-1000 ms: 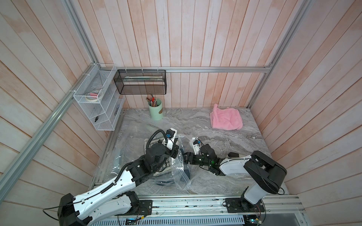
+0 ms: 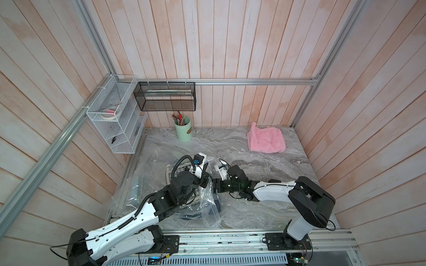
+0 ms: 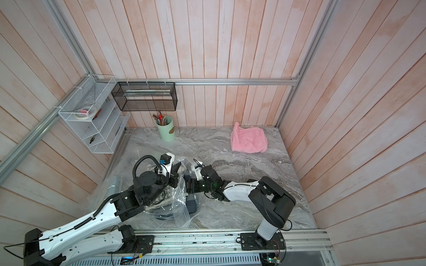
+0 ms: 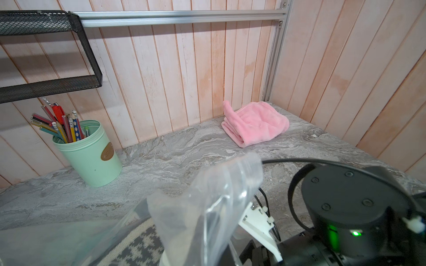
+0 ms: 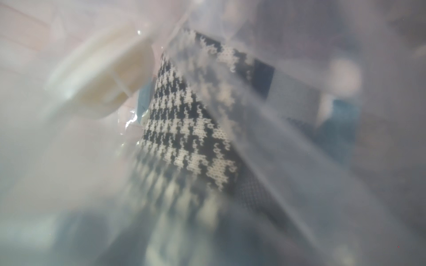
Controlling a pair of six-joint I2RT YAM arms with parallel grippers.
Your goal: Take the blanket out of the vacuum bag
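Observation:
The clear vacuum bag (image 2: 144, 186) lies across the left half of the table. Through its film shows the blanket, its dark and cream houndstooth knit (image 5: 186, 128) filling the middle of the right wrist view and a corner of the patterned blanket (image 4: 137, 246) low in the left wrist view. My left gripper (image 2: 205, 180) is shut at the bag's right end, with film gathered up at it and hanging down. Film hides its fingertips in the left wrist view. Facing it from the right, my right gripper (image 2: 215, 186) is open at the bag's mouth; blurred plastic surrounds its camera.
A round cream valve (image 5: 104, 73) sits on the bag. Pink cloth (image 2: 266, 138) lies at the back right. A green pencil cup (image 2: 183, 129) stands at the back left, below a black wire basket (image 2: 165, 96). The table's right side is mostly clear.
My right gripper has moved left toward the left gripper and into the hanging film. The left arm stays almost still; the pink cloth has not moved.

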